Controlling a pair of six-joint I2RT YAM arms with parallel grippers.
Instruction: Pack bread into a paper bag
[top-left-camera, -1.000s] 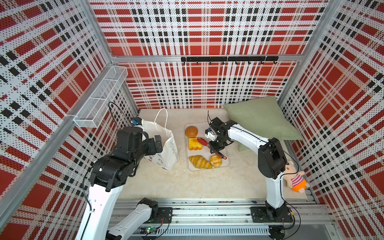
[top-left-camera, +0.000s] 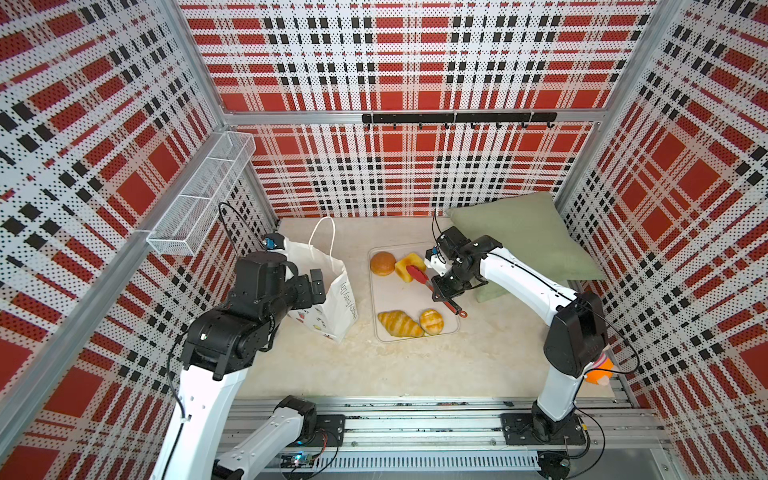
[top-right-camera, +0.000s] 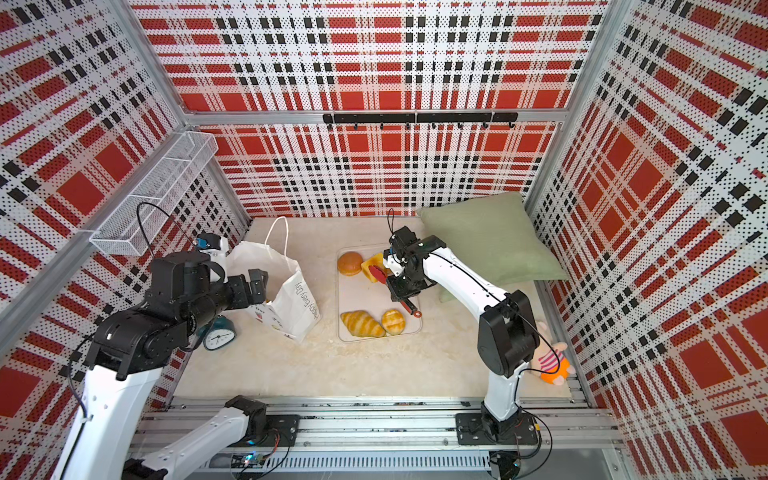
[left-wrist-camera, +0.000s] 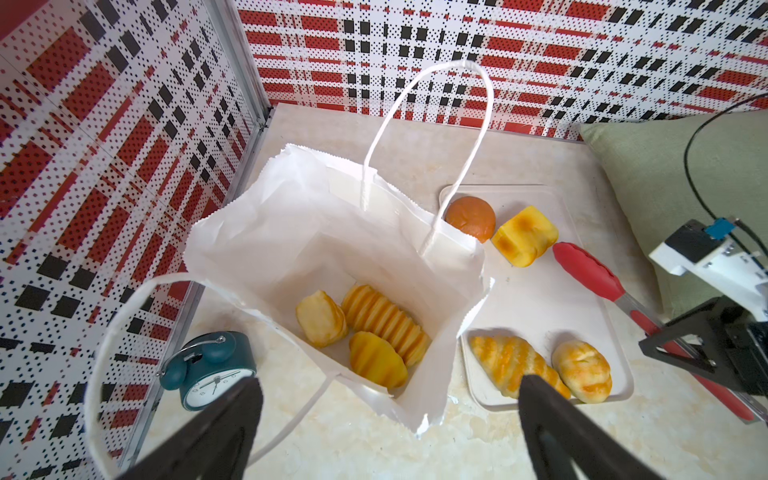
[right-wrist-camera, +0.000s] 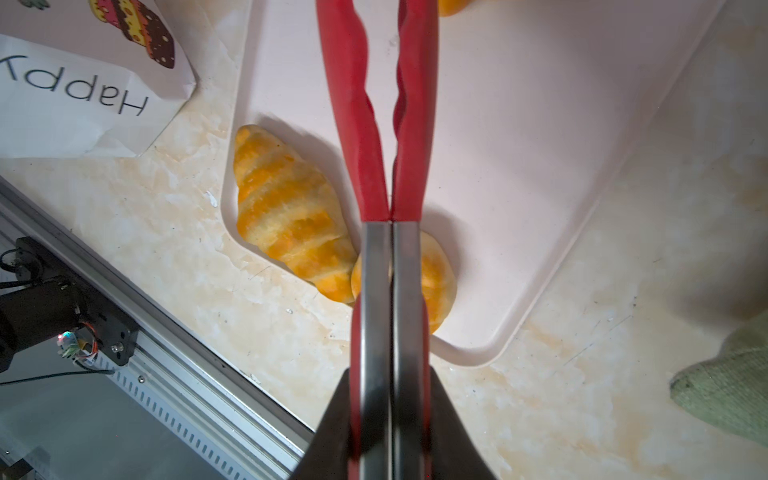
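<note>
My right gripper (top-left-camera: 448, 288) is shut on red tongs (left-wrist-camera: 582, 268), held over the cream tray (top-left-camera: 404, 296), their heads near a yellow bread piece (left-wrist-camera: 525, 236). The tray also holds a brown bun (left-wrist-camera: 469, 218), a striped croissant (right-wrist-camera: 288, 208) and a round roll (left-wrist-camera: 581, 371). The white paper bag (top-left-camera: 336, 304), left of the tray, contains several breads (left-wrist-camera: 384, 324). My left gripper hangs open at the bag, nothing between its blurred fingers.
A green pillow (top-left-camera: 520, 232) fills the back right. A teal clock (top-right-camera: 218, 334) stands left of the bag, a plush toy (top-right-camera: 553, 360) at the right edge. The front of the table is bare.
The right gripper with the tongs went back and right. The yellow bread has moved back and right on the tray. The left arm is still.
</note>
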